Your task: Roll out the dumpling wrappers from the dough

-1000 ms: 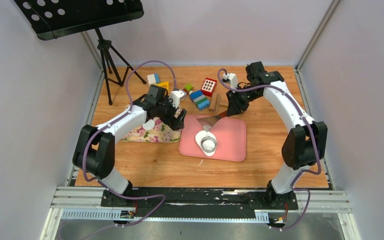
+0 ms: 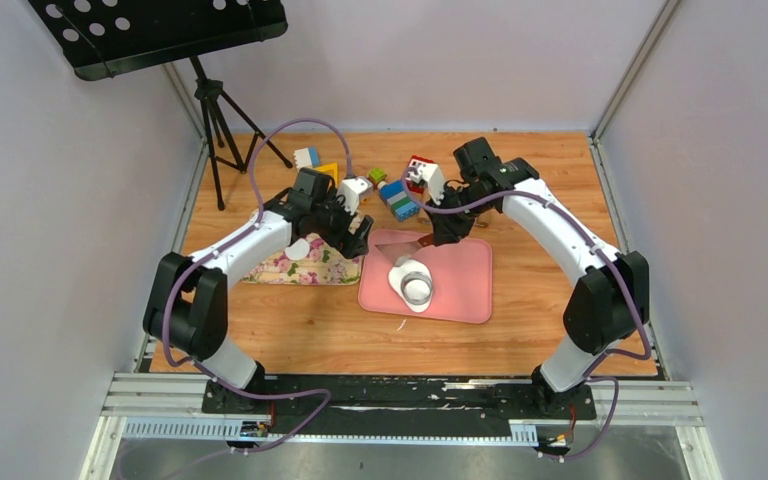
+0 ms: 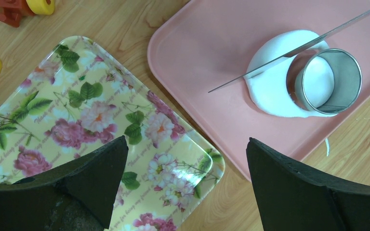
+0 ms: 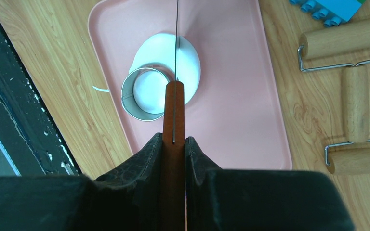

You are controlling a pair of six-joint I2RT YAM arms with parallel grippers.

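On the pink tray (image 2: 470, 270) lies a flat white piece of dough (image 3: 265, 91), with a round metal cutter ring (image 3: 352, 79) standing on it and white dough visible inside. My right gripper is shut on the brown handle (image 4: 174, 113) of a scraper. The scraper's thin metal blade (image 3: 308, 45) is over the dough close to the ring; whether it touches the dough cannot be told. My left gripper is open and empty, above the flowered tray (image 3: 96, 115). A white disc (image 2: 297, 249), probably cut dough, rests on that tray.
Wooden rollers (image 4: 354, 101) lie on the table beyond the pink tray. Toy blocks (image 2: 400, 200) stand at the back. A thin white scrap (image 4: 100, 89) is by the tray's near edge. The table's front is mostly clear.
My right arm has moved left with the scraper and the blade still points to the left and slightly to the front. The left arm, the ring and the dough look unmoved.
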